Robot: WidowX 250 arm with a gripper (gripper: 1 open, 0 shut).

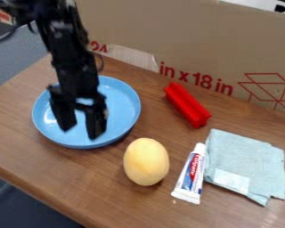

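My black gripper (78, 116) hangs over the blue plate (121, 105) on the left of the wooden table, its two dark fingers spread apart and pointing down. Nothing shows between them. To the right of the plate lie a yellow oval object (146, 162), a red block (187, 104), a toothpaste tube (191, 173) and a folded pale blue cloth (245, 163).
A large cardboard box (205, 44) stands along the back of the table. The table's front left edge drops to a dark floor. Bare wood (228, 120) shows between the red block and the cloth.
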